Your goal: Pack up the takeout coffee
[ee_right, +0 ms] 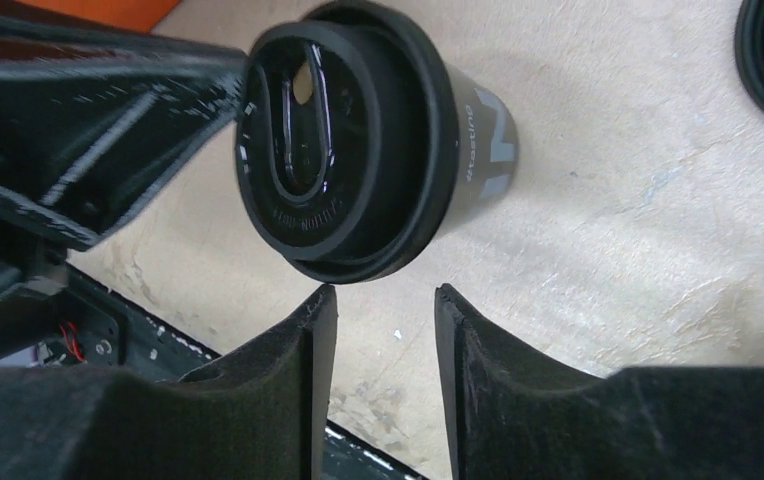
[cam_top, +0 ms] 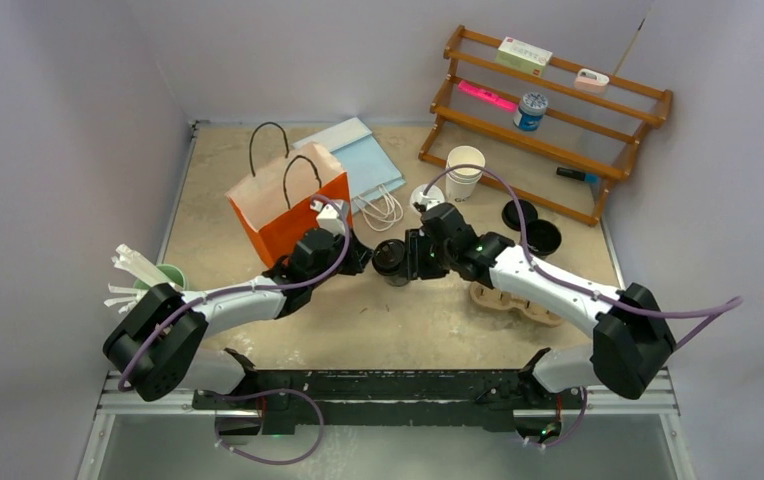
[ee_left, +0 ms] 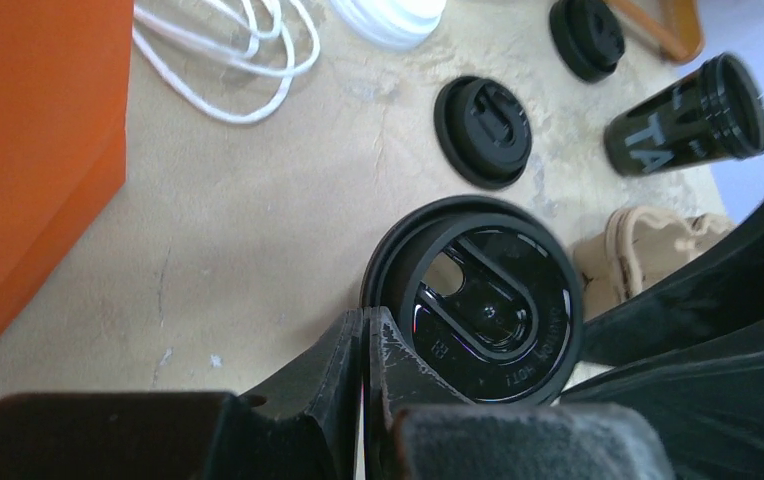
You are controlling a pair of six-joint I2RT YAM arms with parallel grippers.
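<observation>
A coffee cup with black lid stands between my grippers on the worktop. In the left wrist view my left gripper has its fingertips together at the rim of the lid; whether anything is pinched is unclear. My right gripper is part open just beside the lid, nothing seen between its fingers. An orange paper bag with dark handles stands upright at the back left.
A tan cup carrier lies partly under my right arm. Spare lids, white cups, dark cups, a wooden rack and light blue bags are behind. The front middle is clear.
</observation>
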